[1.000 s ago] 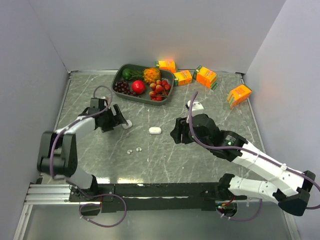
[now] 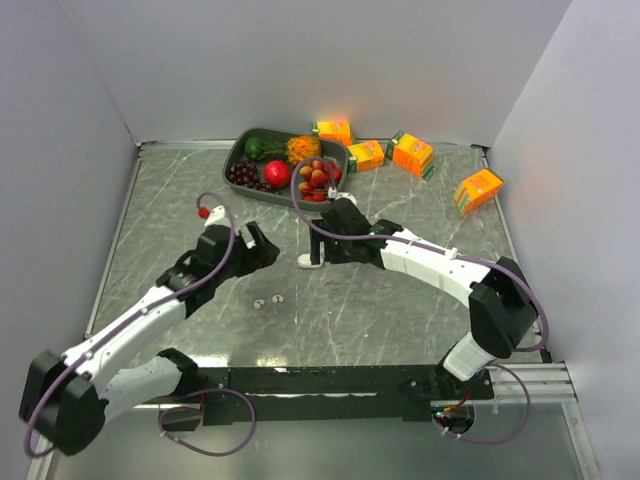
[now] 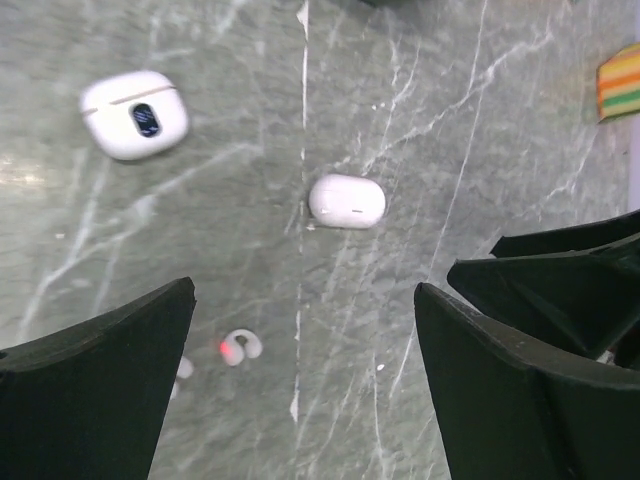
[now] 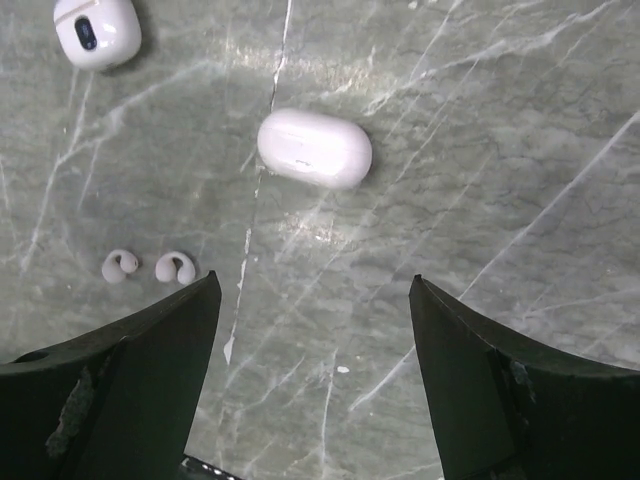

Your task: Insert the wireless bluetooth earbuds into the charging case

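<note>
A white oblong case point(image 3: 347, 201) point(image 4: 314, 148) lies on the marble table between the grippers. A square white case with a small dark window point(image 3: 134, 115) point(image 4: 98, 33) lies to its left, hidden under my left arm in the top view. Two small white earbuds point(image 2: 268, 301) point(image 4: 175, 268) lie nearer the front. My left gripper point(image 2: 260, 242) hangs open above the left side of the middle, empty. My right gripper point(image 2: 318, 245) is open over the oblong case, nothing between its fingers.
A dark tray of fruit and vegetables point(image 2: 240, 151) stands at the back. Orange boxes point(image 2: 478, 188) line the back and right. The front middle of the table is clear apart from the earbuds.
My left gripper has moved right from over the square case. My right gripper has moved left and up the table to over the oblong case.
</note>
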